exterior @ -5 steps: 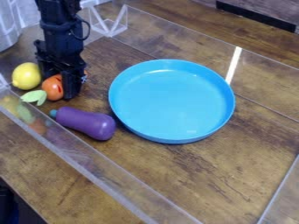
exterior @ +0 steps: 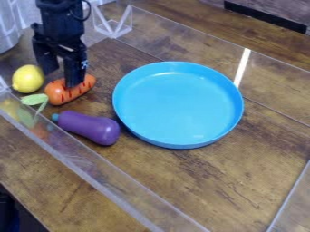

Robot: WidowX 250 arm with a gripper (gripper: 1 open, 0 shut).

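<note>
The black gripper (exterior: 61, 63) hangs at the upper left, its fingers open, just above an orange toy carrot (exterior: 71, 89) with green leaves that lies on the wooden table. A yellow lemon (exterior: 27, 79) lies left of the carrot, and a purple eggplant (exterior: 89, 127) lies below it. A large blue plate (exterior: 179, 103) sits to the right.
Clear plastic walls (exterior: 97, 190) run along the left and lower-left side. The wooden table (exterior: 230, 190) is bare to the right of and below the plate.
The gripper has risen off the carrot, which now lies more stretched out into view, shifted slightly right. The lemon, eggplant and plate stay where they were.
</note>
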